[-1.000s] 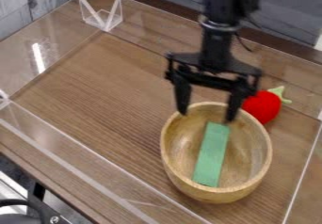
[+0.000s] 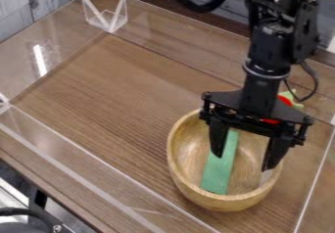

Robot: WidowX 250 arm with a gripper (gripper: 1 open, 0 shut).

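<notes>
My black gripper (image 2: 250,136) stands open over a round wooden bowl (image 2: 193,174), its fingers spread across the bowl's back and right part. A flat green bar (image 2: 218,174) lies in the bowl under the left finger. A red object with green (image 2: 280,114) is partly hidden behind the gripper at the right.
The left and middle of the wooden table (image 2: 92,100) are mostly clear. A clear plastic V-shaped piece (image 2: 108,12) stands at the back left, near the table's rear edge.
Since a second ago my gripper has come forward and down from behind the bowl to over it. It has moved to the right in the last second.
</notes>
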